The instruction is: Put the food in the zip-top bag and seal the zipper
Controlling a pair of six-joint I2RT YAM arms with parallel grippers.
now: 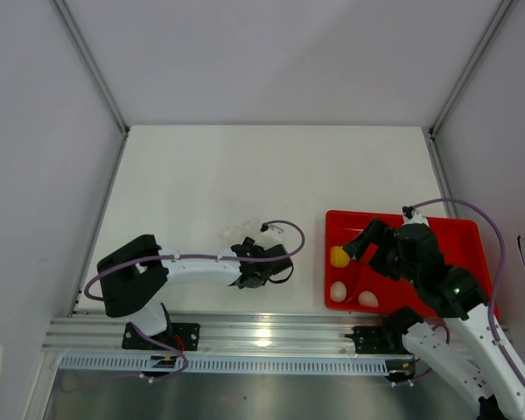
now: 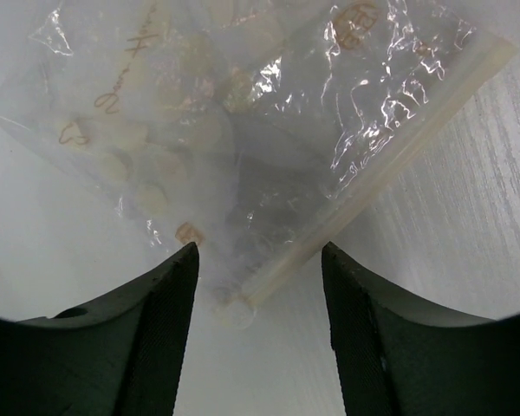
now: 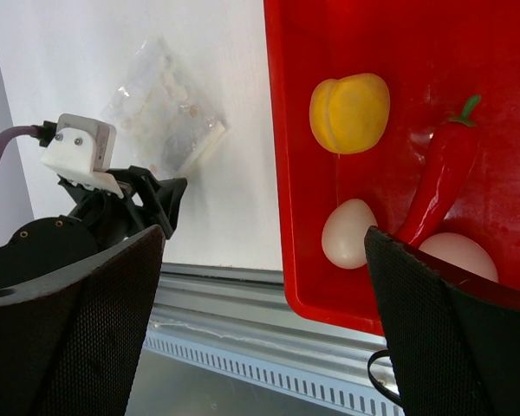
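A clear zip top bag [image 2: 234, 156] lies flat on the white table, its zipper strip [image 2: 399, 160] running diagonally, with pale rounded shapes showing through the plastic. My left gripper stands part open over the bag's zipper corner, nothing gripped between its fingers. From above, the left gripper [image 1: 245, 254] covers part of the bag. At the right, a red tray [image 3: 286, 199] holds a yellow food piece [image 3: 350, 113], a red chili pepper [image 3: 442, 180] and two pale eggs, one egg [image 3: 347, 234] near the tray's corner. Above the tray hangs my right gripper, open and empty.
Bare white table [image 1: 271, 166] spreads behind the bag and between bag and tray. A metal rail [image 1: 262, 328] runs along the front edge. Grey walls close in the left, right and back.
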